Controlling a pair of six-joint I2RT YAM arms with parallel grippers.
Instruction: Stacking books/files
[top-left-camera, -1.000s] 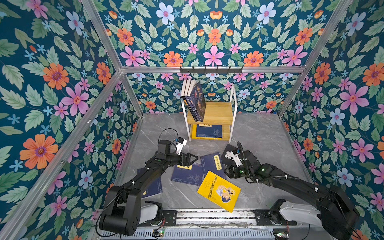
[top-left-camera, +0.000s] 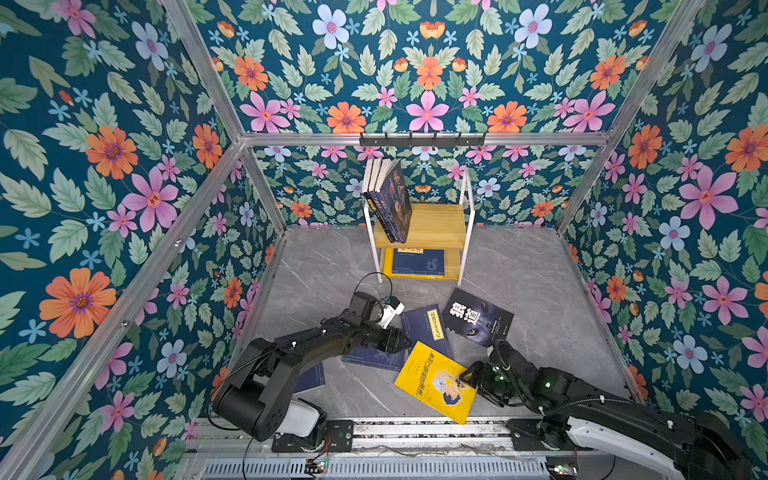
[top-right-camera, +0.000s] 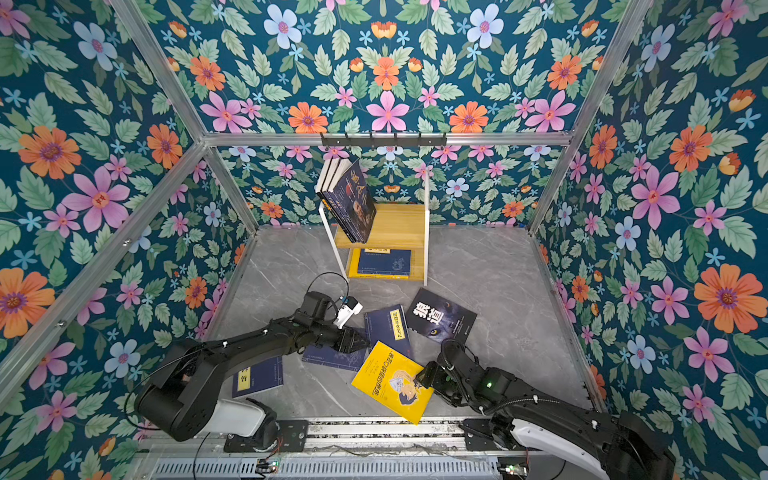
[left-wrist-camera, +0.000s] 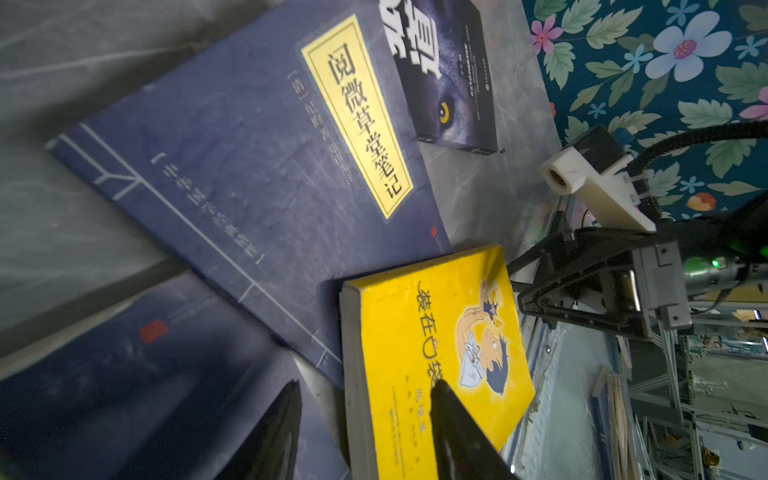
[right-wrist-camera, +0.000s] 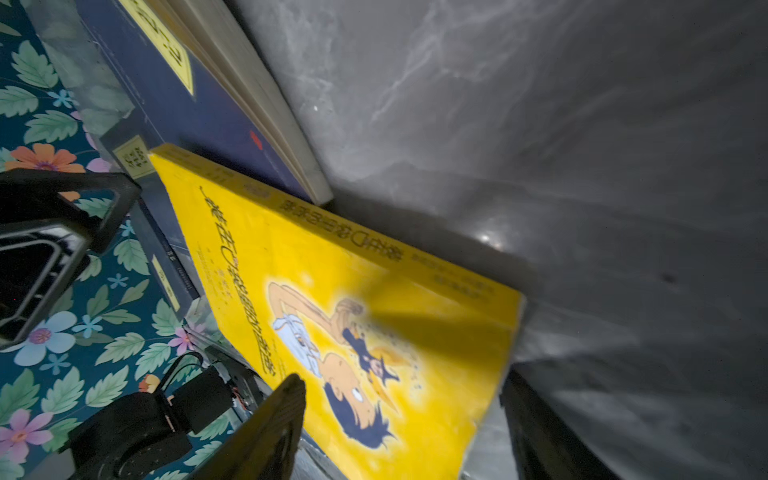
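Observation:
A yellow book (top-left-camera: 432, 380) lies tilted across the front of the table, overlapping blue books (top-right-camera: 389, 324). My left gripper hangs over its left edge, fingers apart, nothing clearly held. My right gripper is open low at the book's right end, fingers on either side of that end. A dark book with a wolf's eye (top-left-camera: 478, 316) lies behind, to the right. More blue books lie under and beside the left arm.
A two-tier wooden shelf (top-left-camera: 436, 220) stands at the back, with several leaning books (top-left-camera: 392, 200) on top and flat books (top-left-camera: 416, 262) below. Grey table (top-right-camera: 504, 264) is clear around it.
My right gripper has come down and toward the front to the yellow book's right end, uncovering the wolf book. My left gripper has moved right and forward toward the yellow book's left edge.

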